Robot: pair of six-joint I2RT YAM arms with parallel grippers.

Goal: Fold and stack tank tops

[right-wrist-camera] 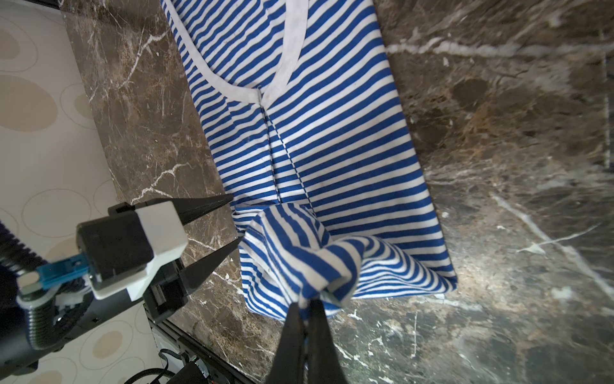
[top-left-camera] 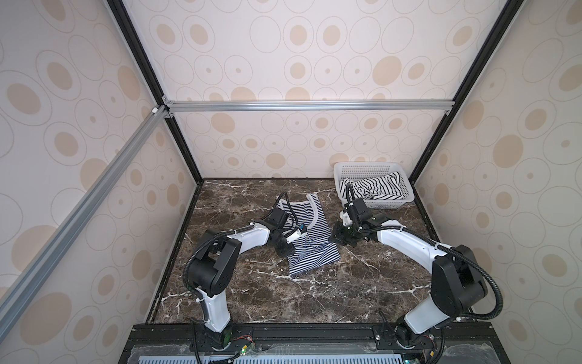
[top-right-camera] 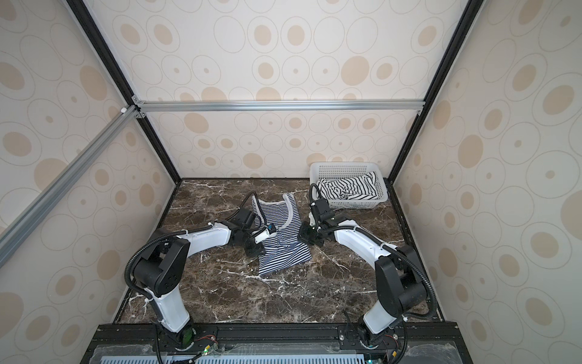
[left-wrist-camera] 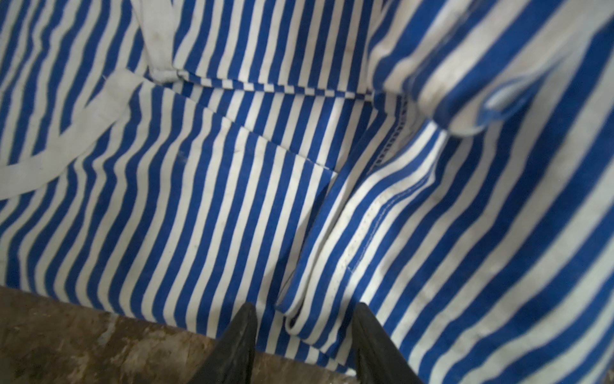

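A blue-and-white striped tank top lies on the dark marble table, its sides turned inward and its white-trimmed neck toward the back. My right gripper is shut on a bunched part of its lower end, raised above the rest in the right wrist view. At the other edge of the top, my left gripper stands open; its fingertips are close to a folded edge of the cloth, and whether they touch it I cannot tell. The raised cloth hides part of the layers beneath.
A white perforated basket holding black-and-white striped cloth stands at the back right, behind my right arm. Bare marble lies in front of the top and to both sides.
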